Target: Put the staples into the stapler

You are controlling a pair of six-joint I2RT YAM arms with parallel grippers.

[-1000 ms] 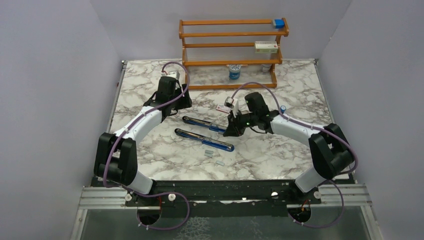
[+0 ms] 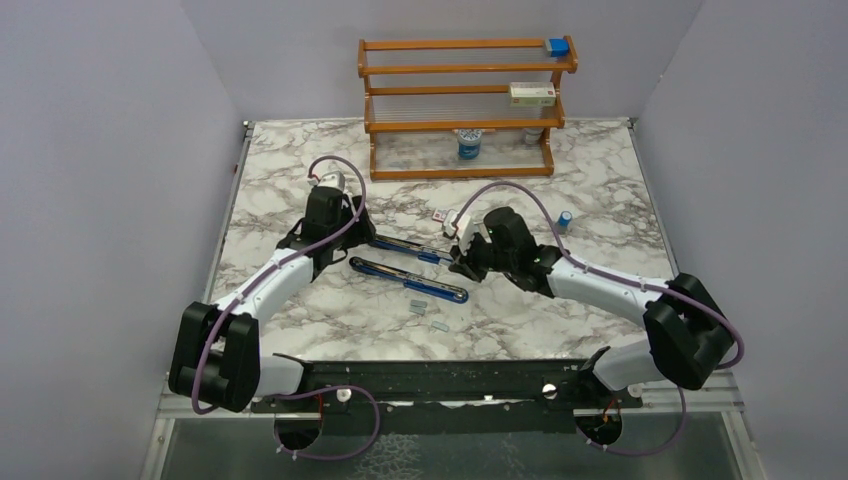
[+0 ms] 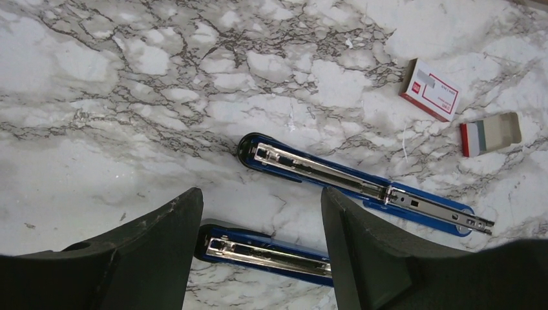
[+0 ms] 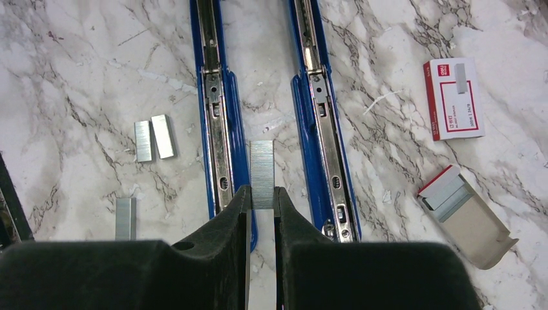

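Observation:
Two blue staplers lie opened out flat, roughly parallel: the nearer stapler [image 2: 408, 279] and the farther stapler [image 2: 405, 245]. A strip of staples [image 4: 262, 165] is pinched upright in view between the tips of my right gripper, which is shut on it. In the right wrist view this strip appears between the two staplers; its height above the table is unclear. My left gripper is open and empty, over the left ends of both staplers. The farther stapler's channel [image 3: 329, 174] shows in the left wrist view, its right end uncovered.
Loose staple strips [image 4: 163, 136] lie on the near side of the staplers. A closed staple box [image 4: 455, 100] and an opened box [image 4: 468, 216] sit beyond the far stapler. A wooden rack [image 2: 462, 174] stands at the back. Marble table at front is mostly clear.
Over the last second my left arm has come nearer and leftward, toward the staplers' left ends. My right gripper has shifted slightly and its arm has lowered. The staplers have hardly moved.

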